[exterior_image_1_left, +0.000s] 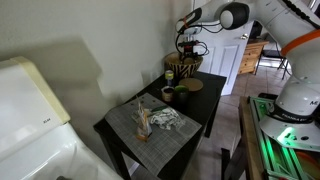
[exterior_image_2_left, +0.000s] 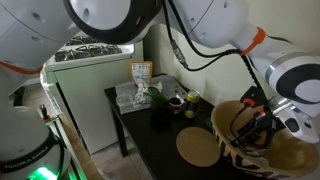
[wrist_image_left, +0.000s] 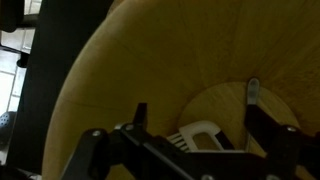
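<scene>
Over the large tan round basket (exterior_image_2_left: 225, 122) at the table's far end, my gripper (exterior_image_2_left: 257, 130) points down inside or just above the rim. Seen in the wrist view, the gripper is open, its two dark fingers well apart. Beneath it on the basket's floor lies a white object with dark stripes (wrist_image_left: 203, 132), partly covered by the gripper body. A slim grey-white stick (wrist_image_left: 252, 93) lies close to the right finger. Nothing shows held between the fingers.
On the black table (exterior_image_2_left: 165, 150) are a round tan mat (exterior_image_2_left: 198, 147), a yellow-topped jar (exterior_image_2_left: 192, 98) and a dark green pot (exterior_image_1_left: 181, 93). A grey cloth (exterior_image_1_left: 155, 145) with a crumpled clear wrapper (exterior_image_1_left: 168, 119) covers the near end. A wall runs alongside.
</scene>
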